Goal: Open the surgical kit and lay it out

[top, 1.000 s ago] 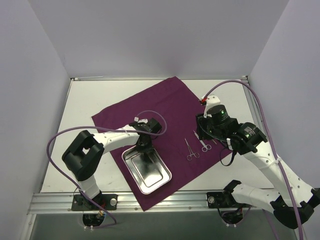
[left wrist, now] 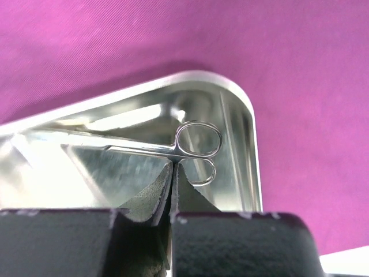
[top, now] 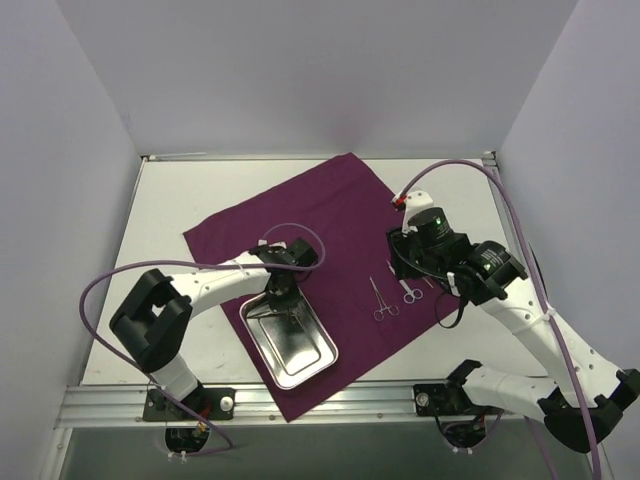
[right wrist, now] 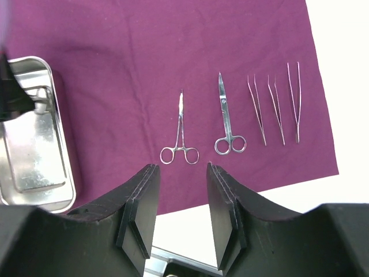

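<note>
A steel tray (top: pixel 291 350) rests on the purple cloth (top: pixel 340 240), with a ring-handled instrument (left wrist: pixel 135 146) lying along one inner side in the left wrist view. My left gripper is inside the tray, shut on that instrument by its finger rings; the far end of its shaft lies near the left edge of the left wrist view. Over the cloth's right part, my right gripper stands open and empty. Beyond its fingers lie a clamp (right wrist: pixel 180 128), scissors (right wrist: pixel 225 115) and three tweezers (right wrist: pixel 257 109), laid side by side and apart.
A white table (top: pixel 160 215) borders the cloth, and a metal rail (top: pixel 330 390) runs along its front. Bare cloth lies between the tray and the clamp. The cloth's upper part is also clear.
The left arm has shifted slightly left, and the tray has slid a little the same way. My right gripper has moved slightly left. The laid-out instruments have not moved.
</note>
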